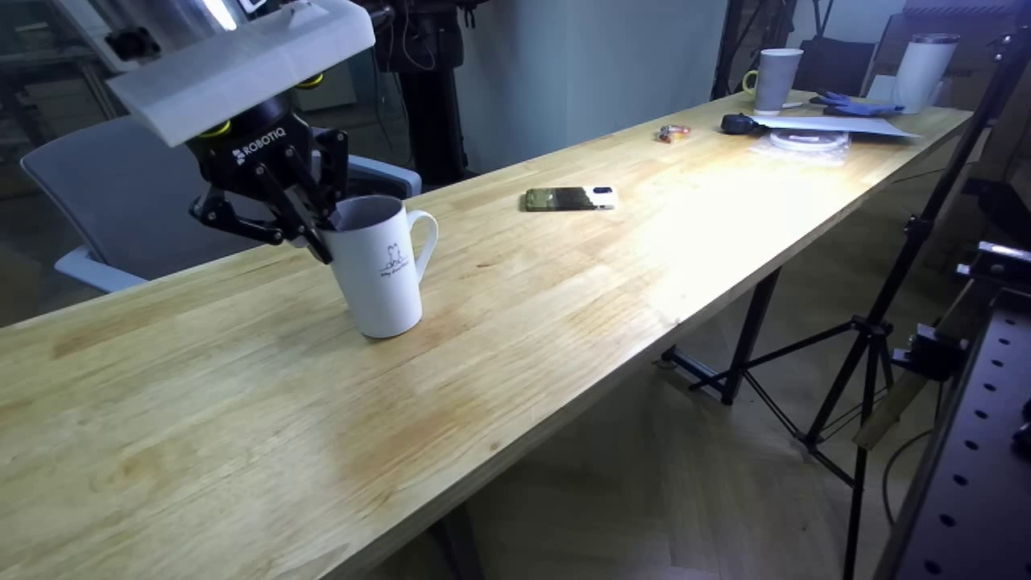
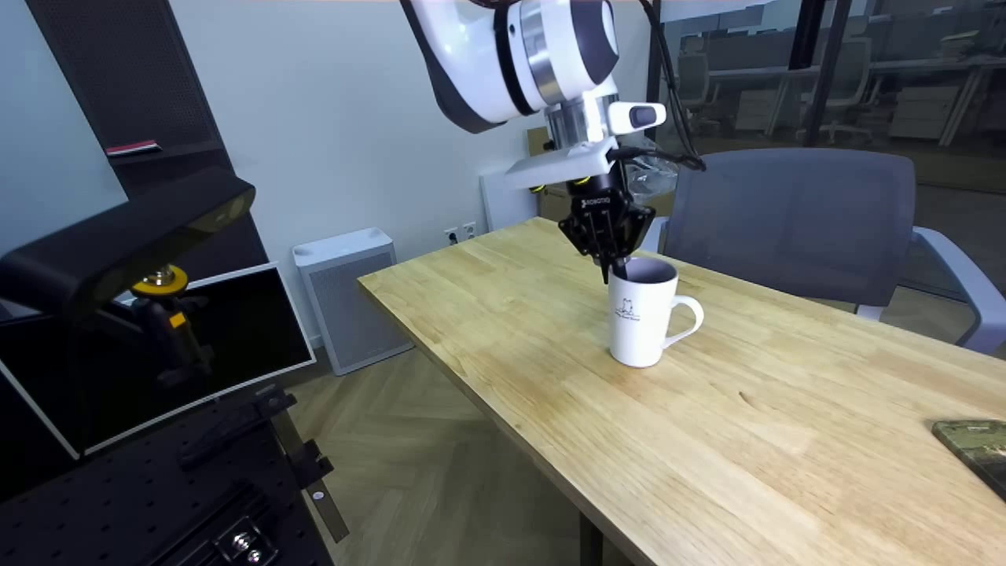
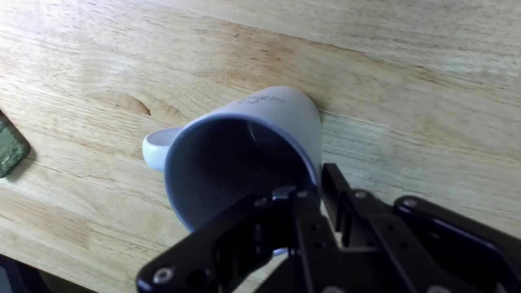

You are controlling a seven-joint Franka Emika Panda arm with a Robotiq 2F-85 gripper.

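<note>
A tall white mug [image 1: 379, 275] with a small animal drawing and a handle is near the middle of the wooden table, tilted slightly in exterior view 1. My gripper [image 1: 329, 235] is shut on its wall at the rim, on the side opposite the handle. In the wrist view, one finger reaches inside the mug [image 3: 293, 110] and the other lies against its outside. The mug's interior looks dark and empty. Its base [image 2: 636, 358] is at or very near the tabletop; contact is hard to tell.
A phone in a patterned case [image 1: 570, 199] lies beyond the handle side. Farther along the table [image 1: 464, 387] are a small orange item [image 1: 673, 132], a grey cup [image 1: 776, 82], a white tumbler [image 1: 925, 72] and blue gloves [image 1: 855, 103]. An office chair [image 2: 802, 226] stands close behind the table.
</note>
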